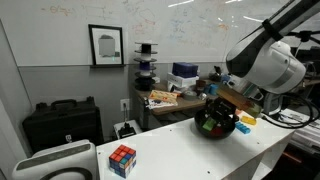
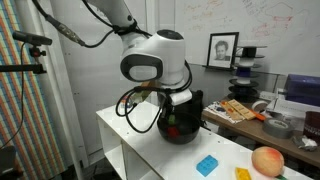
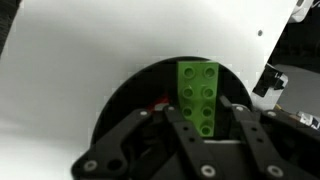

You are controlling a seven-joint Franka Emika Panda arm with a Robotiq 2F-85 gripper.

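Note:
A green block with round studs is between the fingers of my gripper, which is shut on it. Below it lies a round black bowl on the white table. Something red rests in the bowl, partly hidden by the block and the fingers. In the first exterior view the green block shows low at the bowl, with the gripper over it. The second exterior view also has the block over the bowl; whether it touches the bowl's inside I cannot tell.
A blue block, a yellow block and an orange round fruit lie to one side of the bowl. A Rubik's cube and a white toaster-like box stand on the left. Bare table lies between cube and bowl.

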